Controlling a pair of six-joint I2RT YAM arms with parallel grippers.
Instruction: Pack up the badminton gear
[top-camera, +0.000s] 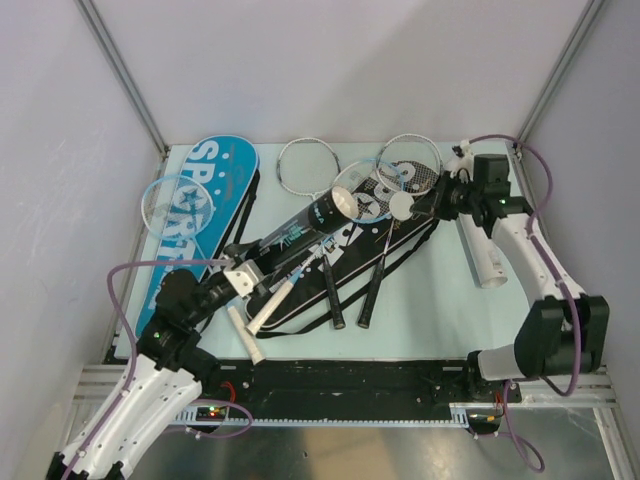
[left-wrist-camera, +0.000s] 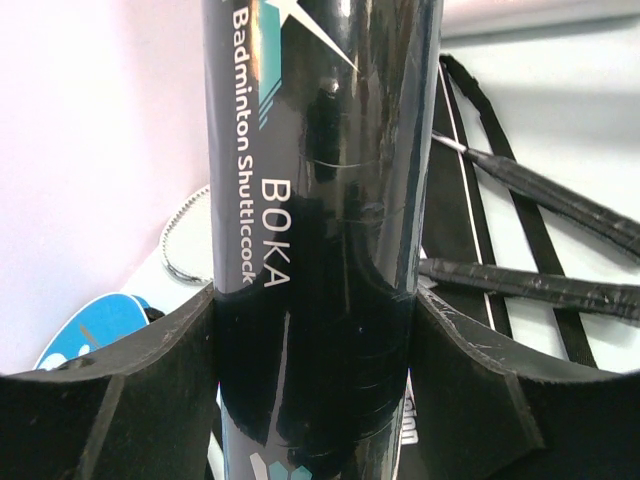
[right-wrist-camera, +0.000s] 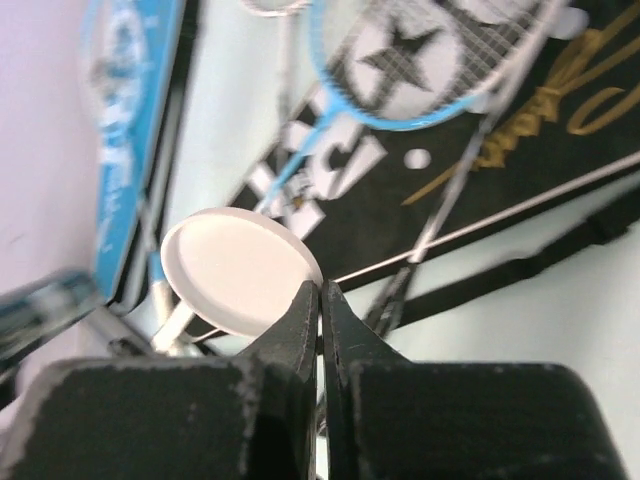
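Note:
My left gripper is shut around the black shuttlecock tube (left-wrist-camera: 312, 200), lettered BOKA. In the top view the tube (top-camera: 300, 228) hangs tilted over the bags, its round end up and to the right. My right gripper is shut, with a thin white round lid (right-wrist-camera: 238, 270) at its fingertips. The lid (top-camera: 401, 206) is apart from the tube, right of its end. Below lie a black bag (top-camera: 350, 262) and a blue bag (top-camera: 220, 155). A light-blue racket (top-camera: 178, 207) rests on the blue bag; another blue racket (top-camera: 369, 190) crosses the black one.
White-framed rackets lie at the back middle (top-camera: 309, 166) and back right (top-camera: 409, 164). Dark handles (top-camera: 372, 295) point toward the front edge. A white tube (top-camera: 484, 255) lies at the right, partly under my right arm. Bare table shows at front right.

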